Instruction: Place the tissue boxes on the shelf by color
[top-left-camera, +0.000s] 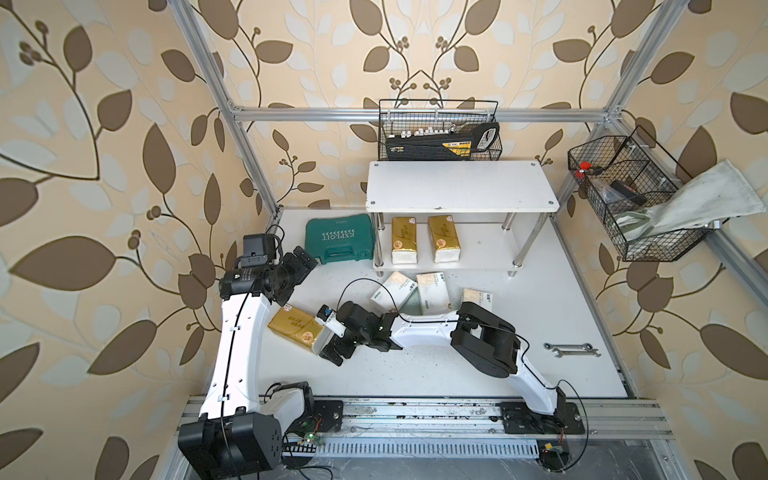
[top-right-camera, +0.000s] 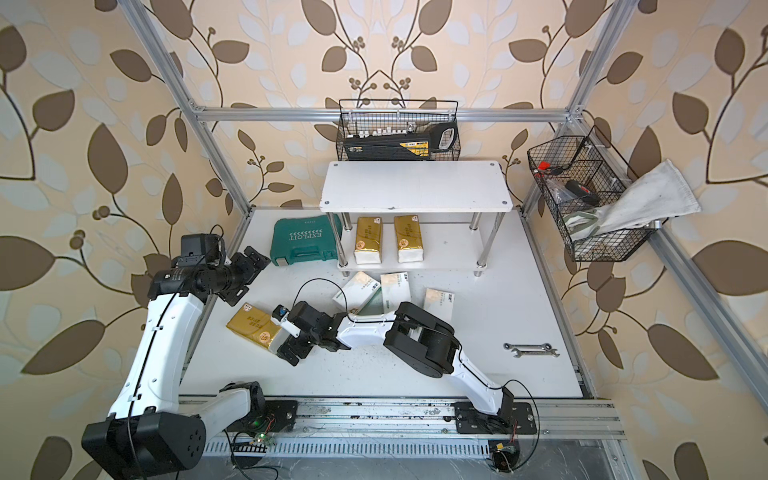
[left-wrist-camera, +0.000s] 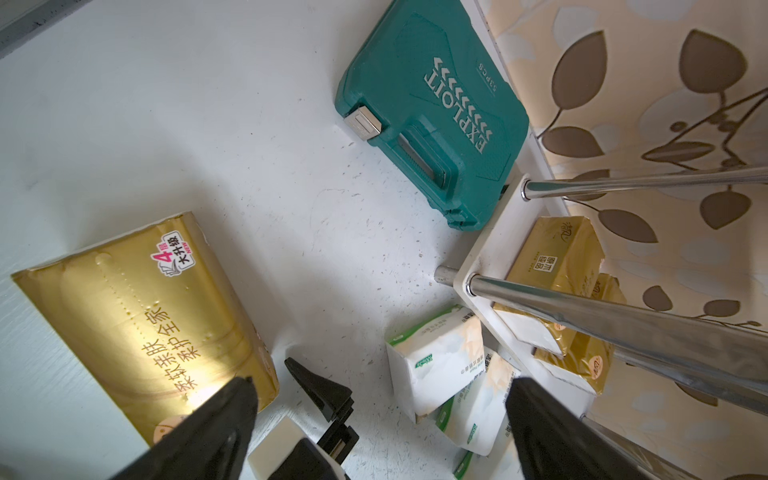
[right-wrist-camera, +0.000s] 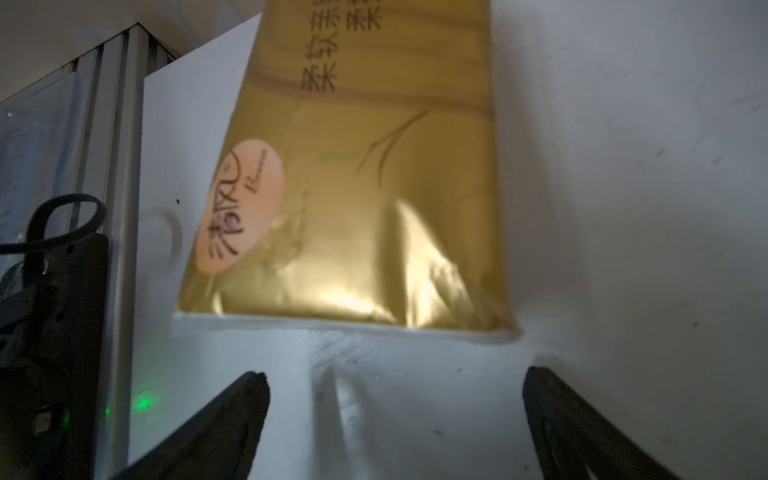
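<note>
A gold tissue box (top-left-camera: 292, 324) lies on the table's left part. My right gripper (top-left-camera: 334, 349), open and empty, is at that box's right end; in the right wrist view its fingers frame bare table before the box. My open left gripper (top-right-camera: 245, 276) hangs above and behind that box, holding nothing. Two gold boxes (top-left-camera: 404, 240) (top-left-camera: 444, 236) stand on the shelf's lower level. White boxes (left-wrist-camera: 436, 360) (top-right-camera: 394, 288) (top-right-camera: 438, 302) lie in front of the shelf.
The white shelf (top-left-camera: 461, 184) stands at the back, a green case (top-left-camera: 340, 236) to its left. Wrenches (top-left-camera: 572, 350) lie at the right. Wire baskets hang at the back and right. The table's right part is fairly clear.
</note>
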